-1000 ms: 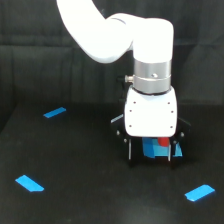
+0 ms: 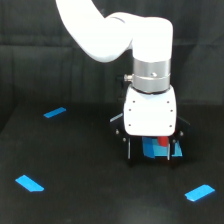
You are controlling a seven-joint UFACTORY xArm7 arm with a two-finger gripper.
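My gripper [image 2: 149,159] hangs from the white arm right of the middle of the camera view, pointing down. Its two dark fingers stand wide apart, so it looks open. Close behind it is a blue object [image 2: 149,149] with a small red part [image 2: 163,141] showing near its top. The blue reaches past the right finger on its far side. The white hand hides the object's upper part, and I cannot tell whether a finger touches it.
Blue tape strips mark the black table: one far left [image 2: 55,112], one near left [image 2: 29,184] and one near right [image 2: 200,192]. The table's left and middle are bare. A dark curtain [image 2: 40,60] hangs behind.
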